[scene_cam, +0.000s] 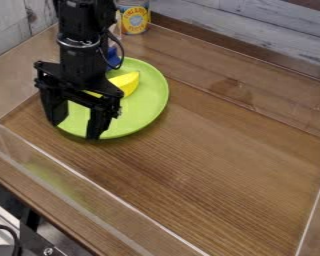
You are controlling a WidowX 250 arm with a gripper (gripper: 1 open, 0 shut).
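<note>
My black gripper (77, 105) hangs low over a green plate (143, 110) on the left side of the wooden table. A yellow wedge-shaped object (124, 83) lies on the plate just behind the gripper, partly hidden by it. The gripper's fingers point down toward the plate; they are open and hold nothing. A small blue object (115, 55) shows behind the arm, mostly hidden.
A can (131, 14) with a yellow label stands at the back. The wooden table (223, 170) is clear on the right and in front. Pale walls border the back and left, and a black cable curves at the bottom left.
</note>
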